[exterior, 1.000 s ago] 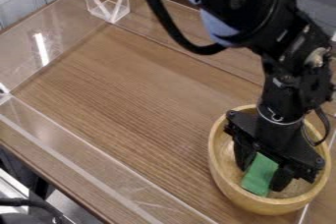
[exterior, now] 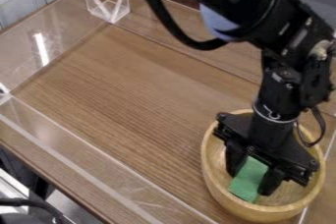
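My black gripper (exterior: 262, 159) reaches down into a round tan bowl (exterior: 217, 179) at the lower right of the camera view. It is shut on a green object (exterior: 247, 183) that sits low inside the bowl. Parts of the green object and of the bowl's interior are hidden behind the fingers.
A wooden tabletop (exterior: 118, 100) fills the middle and left, mostly clear. A clear bracket (exterior: 108, 4) stands at the top left. Transparent edging runs along the left and lower left, with a dark cable at the bottom left corner.
The gripper has shifted a little to the left with the green object, and the bowl has moved slightly left with them.
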